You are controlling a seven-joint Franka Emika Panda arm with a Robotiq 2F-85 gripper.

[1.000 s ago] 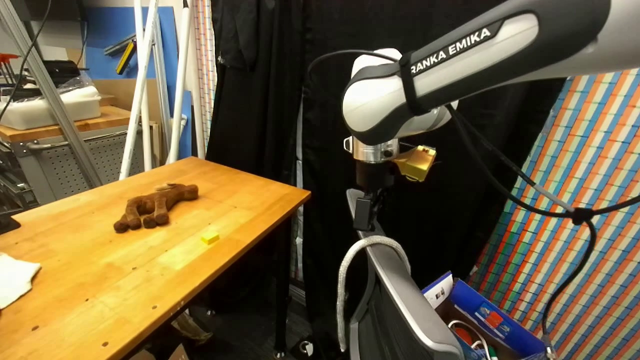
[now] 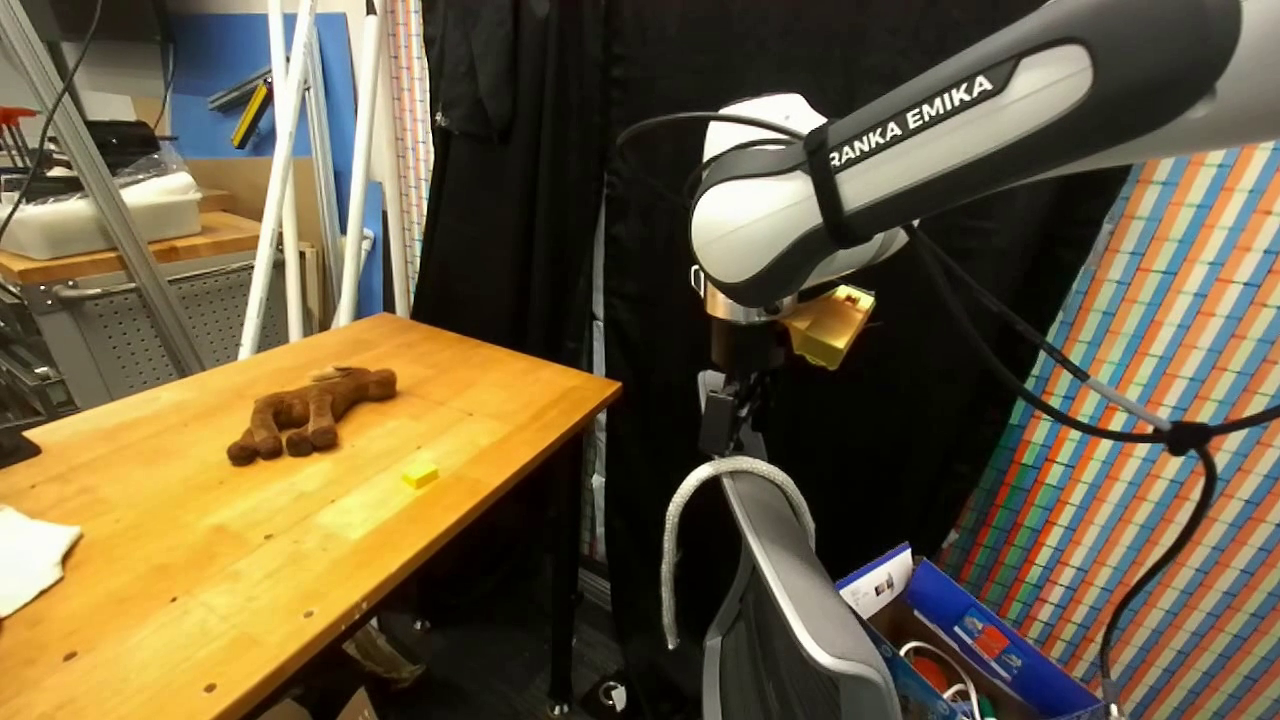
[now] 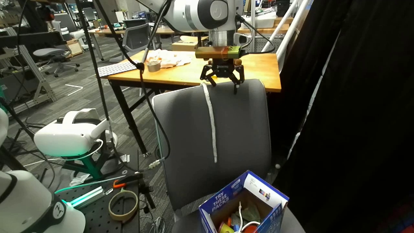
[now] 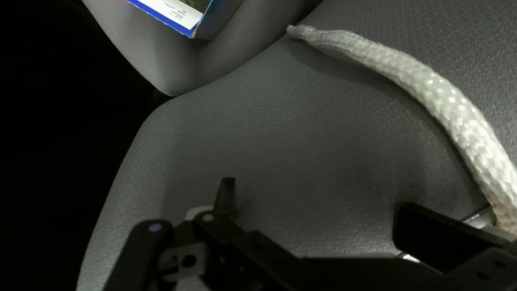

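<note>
A white braided rope (image 3: 211, 120) hangs over the top edge of the grey chair's backrest (image 3: 182, 128). Its shorter side arches down behind the backrest, as the rope (image 2: 675, 540) shows in exterior view 1. My gripper (image 3: 225, 86) is at the backrest's top edge, its fingers apart. In the wrist view, grey backrest shows between the open fingers of the gripper. The rope (image 4: 446, 102) runs outside the fingers, past the right-hand finger (image 4: 426, 235); whether they touch cannot be told.
On the chair seat stands a blue box (image 3: 244, 202) of mixed items. Behind the chair, the wooden table (image 2: 480, 372) carries a brown plush animal (image 2: 314, 414), a yellow block (image 2: 420, 476) and, elsewhere, a tape roll (image 3: 154, 66) and cloth (image 3: 168, 58). Black curtain hangs alongside.
In exterior view 1 the chair's backrest has shifted slightly left. The rope's hanging end sits higher and further left. The arm has moved slightly right.
</note>
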